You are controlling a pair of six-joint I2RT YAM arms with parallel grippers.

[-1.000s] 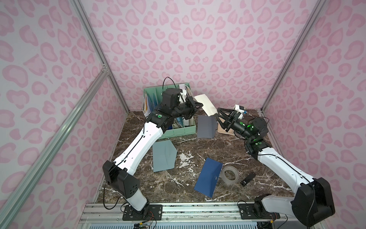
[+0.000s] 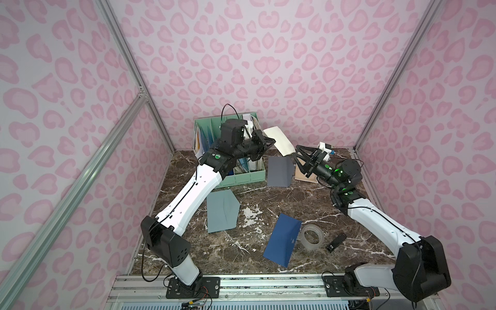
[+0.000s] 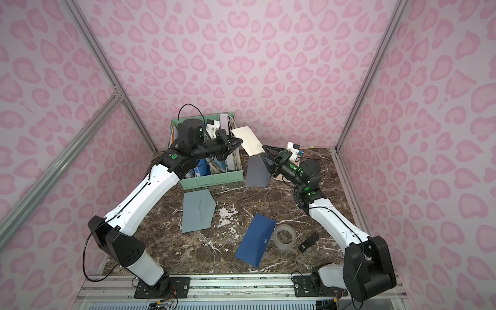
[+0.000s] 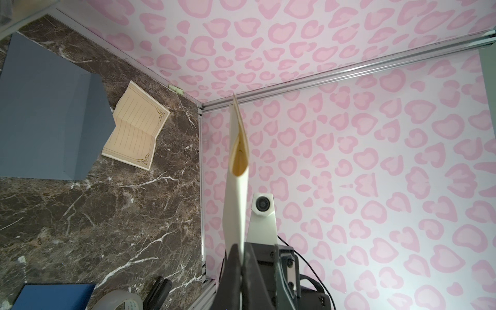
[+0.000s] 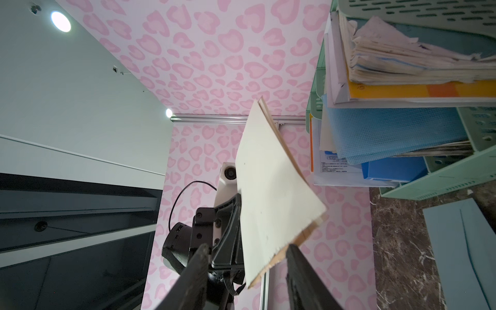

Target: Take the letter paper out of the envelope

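Note:
A folded cream sheet of paper hangs in the air between the grippers, with slightly parted layers at its edge in both wrist views. My left gripper is shut on its left end. My right gripper is part open at the cream sheet's near right corner, its fingertips either side of that corner in the right wrist view; whether they touch it is unclear. A lined sheet (image 4: 135,124) with gold corner patterns lies on the table beside a grey-blue folder (image 4: 41,113).
A green file organizer (image 2: 232,178) full of papers stands behind my left arm. A dark blue folder (image 2: 282,240), a pale teal folder (image 2: 222,210), a tape roll (image 2: 304,237) and a black tool (image 2: 335,241) lie on the marble table (image 2: 248,248).
The right arm and gripper have shifted very slightly over the last second. The cream sheet and left gripper have hardly moved.

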